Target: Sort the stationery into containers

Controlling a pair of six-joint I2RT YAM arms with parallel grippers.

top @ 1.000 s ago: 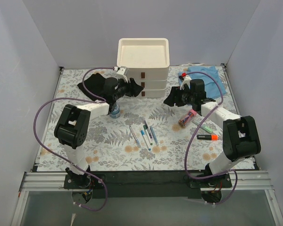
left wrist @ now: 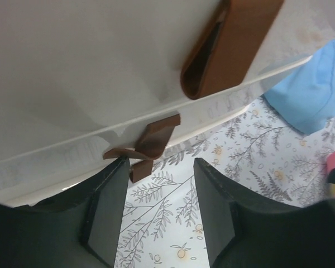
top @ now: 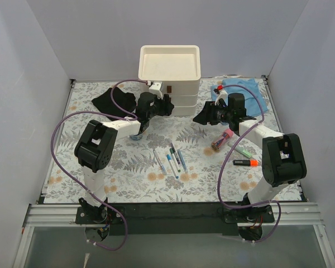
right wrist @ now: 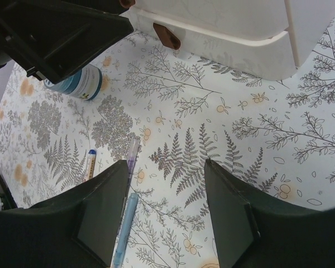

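Observation:
A white drawer unit (top: 184, 101) with brown tab handles stands at the back centre. In the left wrist view my left gripper is open, its fingertips close in front of a middle brown handle (left wrist: 156, 137). My right gripper is open above the table, right of the unit's front in the top view, nothing between its fingers. Several pens and markers (top: 180, 161) lie at the centre. A pink-capped container (top: 220, 142) lies right of them, with a green item (top: 244, 152) and a black-orange item (top: 245, 162). A blue-white jar (right wrist: 86, 82) stands at the left, mostly hidden from above.
A black cloth (top: 104, 103) lies at the back left and a blue cloth (top: 248, 92) at the back right. Purple cables loop over both arms. The table's front left is clear.
My left gripper has moved right, up to the front of the drawer unit. The right arm has shifted only slightly.

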